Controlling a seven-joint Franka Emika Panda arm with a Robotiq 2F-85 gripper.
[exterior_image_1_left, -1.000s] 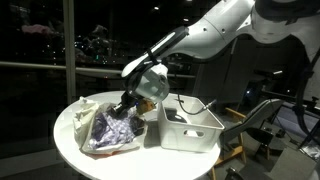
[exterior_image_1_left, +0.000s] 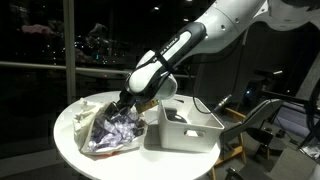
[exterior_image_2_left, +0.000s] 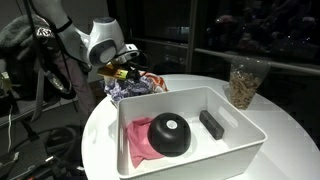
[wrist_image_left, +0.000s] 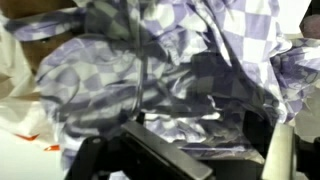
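A checked grey, white and lavender cloth (exterior_image_1_left: 118, 130) lies crumpled on the left side of the round white table, in or on a pale bag-like wrapping (exterior_image_1_left: 84, 118). Over its far right part hangs my gripper (exterior_image_1_left: 128, 102), close to the fabric. From the wrist, the checked cloth (wrist_image_left: 170, 75) fills most of the picture, with folds running beneath the fingers. The gripper is open, its two fingers standing apart at the bottom; no grip on the fabric shows. In exterior view 2 the cloth (exterior_image_2_left: 125, 88) is partly hidden behind the white bin.
Right of the cloth stands a white bin (exterior_image_2_left: 190, 168) holding a black bowl (exterior_image_2_left: 169, 134), a pink cloth (exterior_image_2_left: 141, 141) and a small black object (exterior_image_2_left: 211, 124). Behind it is a clear container of brownish pieces (exterior_image_2_left: 244, 82). Bare table (exterior_image_1_left: 80, 158) shows in front.
The arm has swung and its wrist has shifted somewhat to the right and nearer the camera. The gripper stays over the cloth, which looks much the same. The bin has not moved.
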